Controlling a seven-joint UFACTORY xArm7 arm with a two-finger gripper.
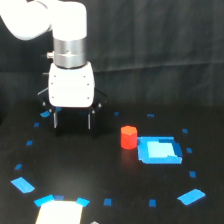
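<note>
A red block (129, 137) stands on the black table, a little left of a blue tray (174, 158) with a pale patch inside it. My gripper (73, 124) is left of the block, apart from it, with its fingers pointing down. They are spread wide, and I see nothing between them. How high the fingertips are above the table is hard to judge.
A pale, cream-coloured object (60, 212) is cut off by the bottom edge at left. Blue marks, such as one strip (191, 197) at the right, lie flat on the table. The table's middle front is clear.
</note>
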